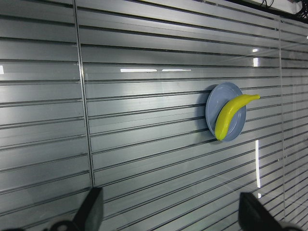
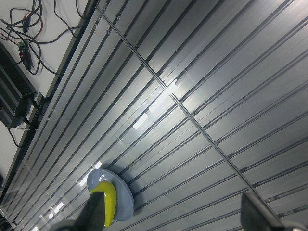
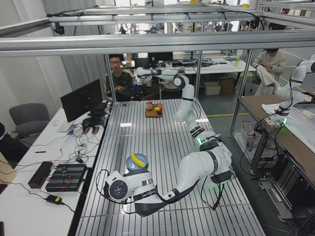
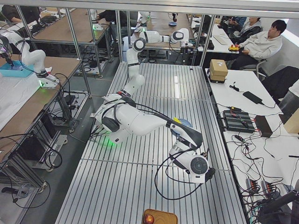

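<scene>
A yellow banana lies across a blue plate on the slatted metal table; the right wrist view shows the banana there too. My left gripper is high above the table, fingers wide apart and empty, with the plate above and right of them in its view. My right gripper also stands open and empty over the table, the plate beyond its left finger. At the far end in the camera left view, a wooden board holds several round fruits.
A side desk with cables, black boxes and a monitor borders the table. Another bench with a robot arm stands on the other side. Much of the tabletop around the plate is bare. Two people sit beyond the frame.
</scene>
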